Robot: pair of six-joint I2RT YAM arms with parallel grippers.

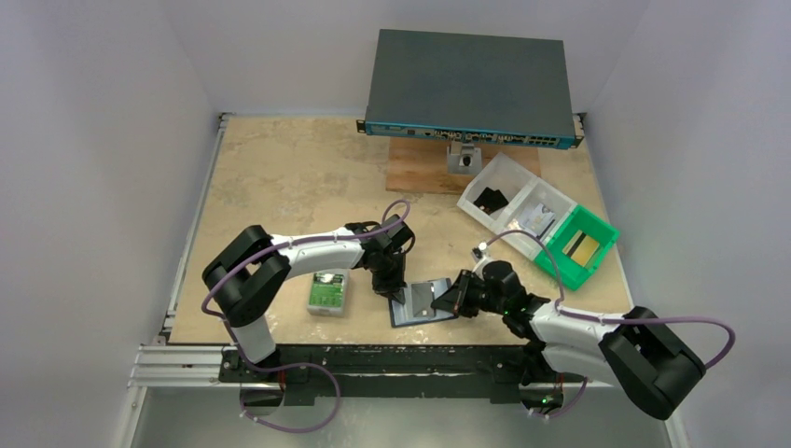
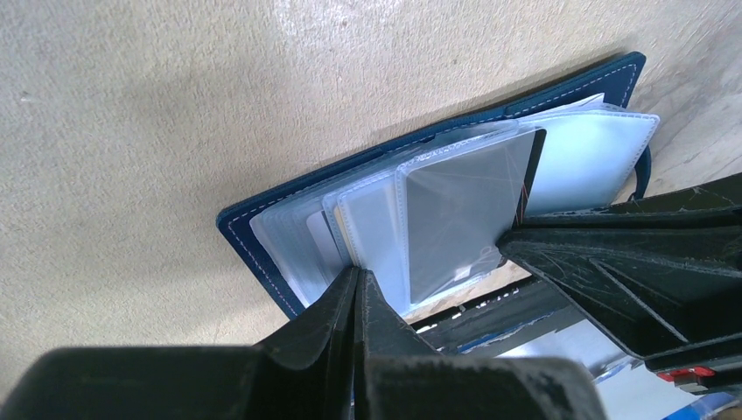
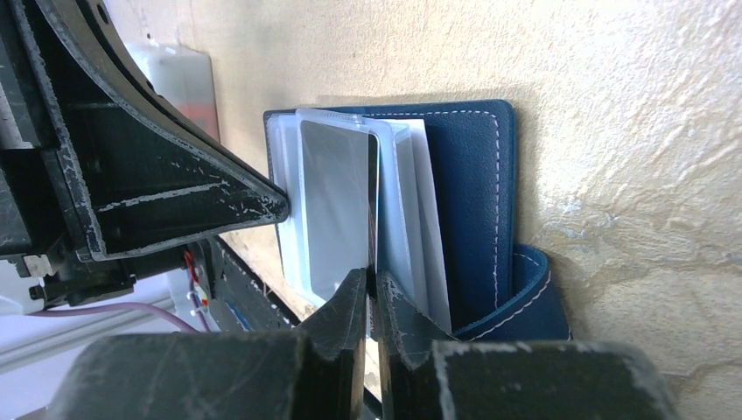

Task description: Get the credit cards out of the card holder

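Observation:
A dark blue card holder (image 1: 420, 317) with clear sleeves lies open at the table's front middle, a dark card (image 2: 464, 210) in one sleeve. My left gripper is shut, its tips on the sleeves at the holder's left part. My right gripper has its fingertips at the dark card's edge where it shows at the sleeve's opening; they look close together, and whether they grip the card is unclear. The holder's strap (image 3: 525, 306) curls at one end.
A clear box with green contents (image 1: 326, 295) sits left of the holder. A white and green divided bin (image 1: 583, 247) lies at the back right, and a dark rack unit (image 1: 466, 84) stands at the back. The back left of the table is clear.

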